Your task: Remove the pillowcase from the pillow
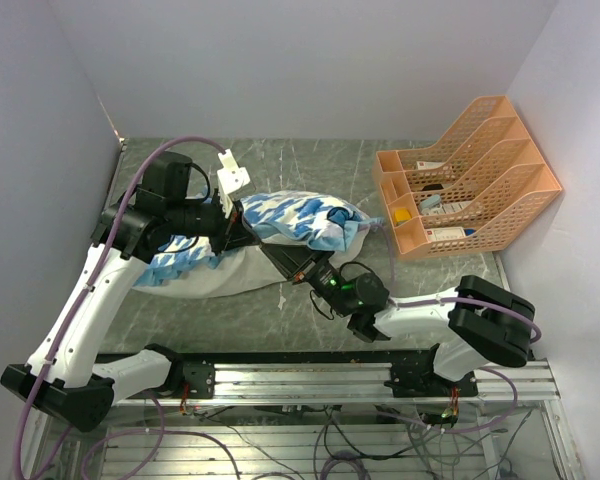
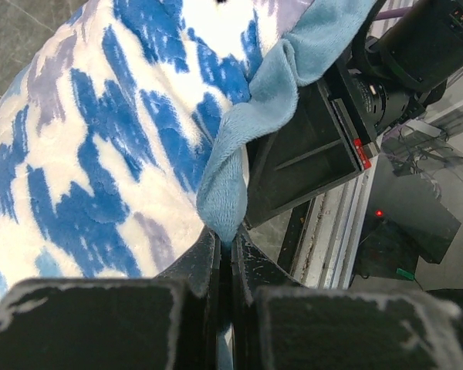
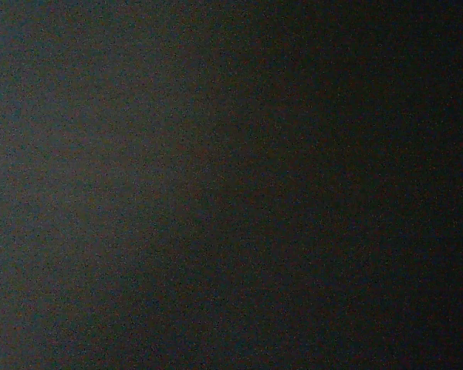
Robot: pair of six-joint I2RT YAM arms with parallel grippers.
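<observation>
A blue-and-white patterned pillowcase (image 1: 290, 213) lies bunched over the pale grey pillow (image 1: 205, 280), whose near side is bare in the top view. In the left wrist view, my left gripper is shut on the pillowcase's plain blue edge (image 2: 224, 177), which rises from the fingertips in a twisted fold. From the front right, my right gripper (image 1: 264, 248) comes close to the left one, low over the pillow's near side. Its fingertips are too dark and hidden to show their opening or any cloth between them. The right wrist view is almost black.
An orange compartment rack (image 1: 520, 185) holding small items stands at the back right, beside the pillow's right end. Grey walls enclose the table (image 1: 310, 320). Bare tabletop shows behind and in front of the pillow.
</observation>
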